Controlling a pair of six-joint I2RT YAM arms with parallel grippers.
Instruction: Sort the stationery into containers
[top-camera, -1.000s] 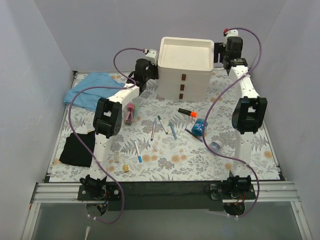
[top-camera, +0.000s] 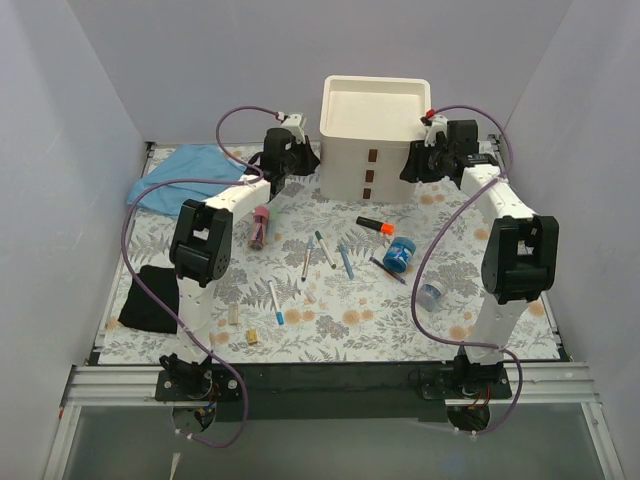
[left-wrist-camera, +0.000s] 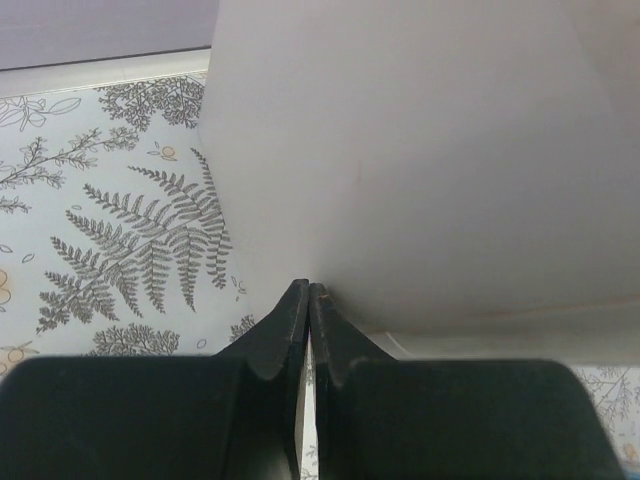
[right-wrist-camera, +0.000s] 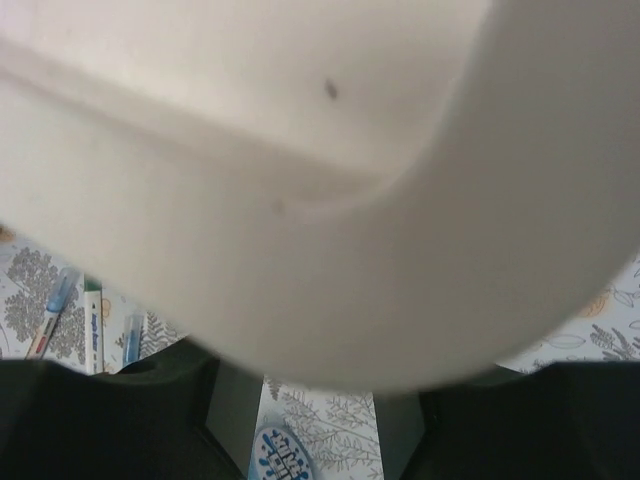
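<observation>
A tall white drawer box (top-camera: 345, 180) with an open tray top (top-camera: 375, 104) and brown drawer pulls stands at the back. My left gripper is shut at its left side, the white wall right in front of its fingertips and nothing showing between them. On the other side, my right gripper is at the front right corner, its fingers parted with a gap between; the box's pale rounded edge fills much of that wrist view. Several pens and markers, among them a green-capped one (top-camera: 326, 250), a blue one (top-camera: 346, 262) and a dark pen (top-camera: 387, 270), lie on the table.
A black marker with an orange cap (top-camera: 376, 225), a blue cup (top-camera: 399, 254) and a clear jar (top-camera: 430, 294) lie at centre right. A pink case (top-camera: 259, 228), a blue cloth (top-camera: 185, 180) and a black pouch (top-camera: 150, 300) are at left. The front middle is mostly bare.
My right gripper came down from behind the box's right side to its front corner, moving left lately. The left gripper moved slightly lower, and the box shifted a little right and forward.
</observation>
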